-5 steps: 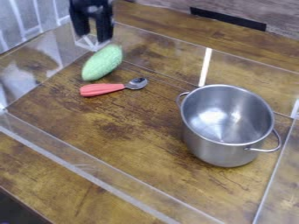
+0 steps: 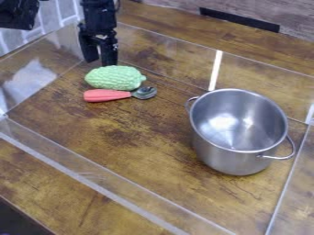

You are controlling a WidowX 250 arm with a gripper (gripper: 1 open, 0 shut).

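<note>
The black gripper [image 2: 98,50] hangs at the upper left, open, its fingers just above and behind a pale green, bumpy vegetable-like object [image 2: 116,79] lying on its side. A spoon with a red handle [image 2: 108,95] and metal head lies directly in front of the green object. A steel pot [image 2: 240,156] with two side handles stands empty at the right.
The wooden table [image 2: 135,174] has clear room in the centre and foreground. Clear strips or panel edges run along its left, front and right sides.
The gripper has come down toward the green object. That object has turned from slanted to lying crosswise since a second ago.
</note>
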